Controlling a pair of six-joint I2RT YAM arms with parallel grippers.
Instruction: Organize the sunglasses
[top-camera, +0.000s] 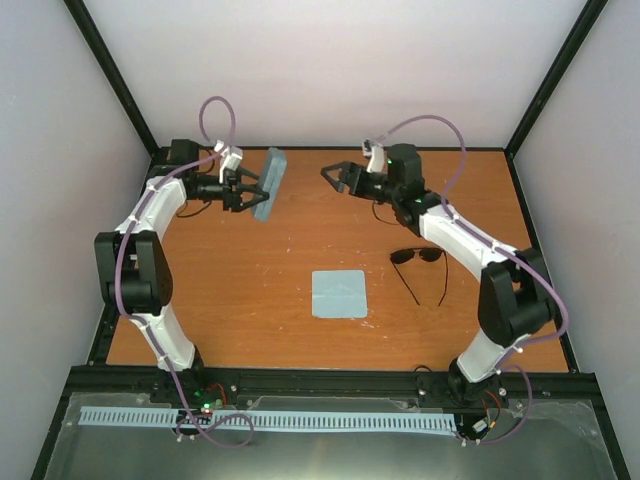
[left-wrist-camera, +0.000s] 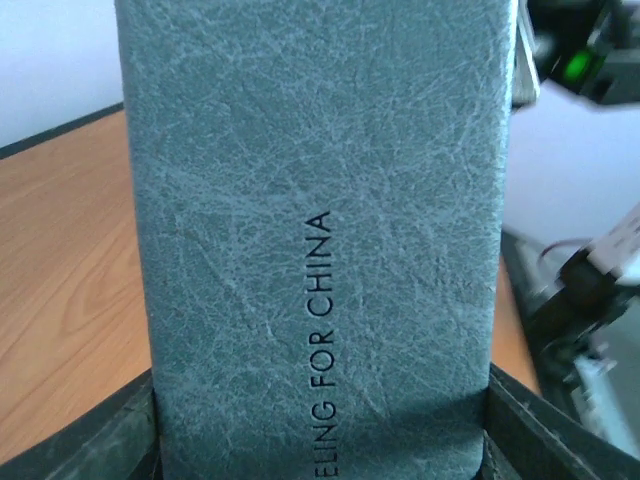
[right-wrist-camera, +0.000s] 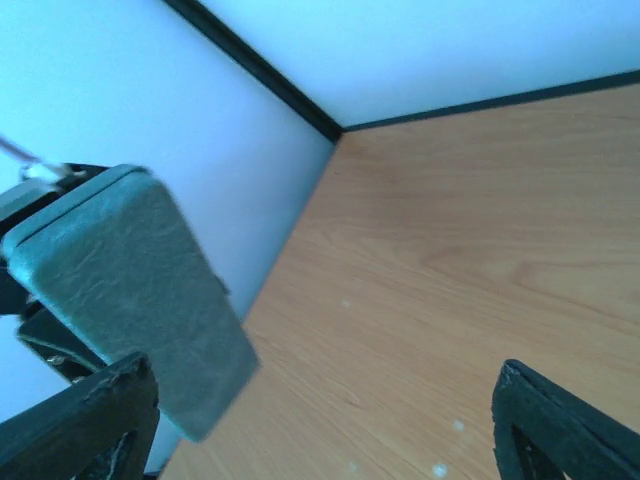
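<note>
My left gripper is raised at the back left, shut on a grey-green case held upright; in the left wrist view the case fills the middle, lettered "...ELING FOR CHINA". My right gripper is raised to the right of it, apart from the case, open with nothing between its fingers; the right wrist view shows the case at left. Dark sunglasses lie with temples unfolded on the right of the table, below the right arm. A light blue cloth lies flat at front centre.
The wooden table is clear around the cloth and at left. Dark frame rails and white walls bound the workspace.
</note>
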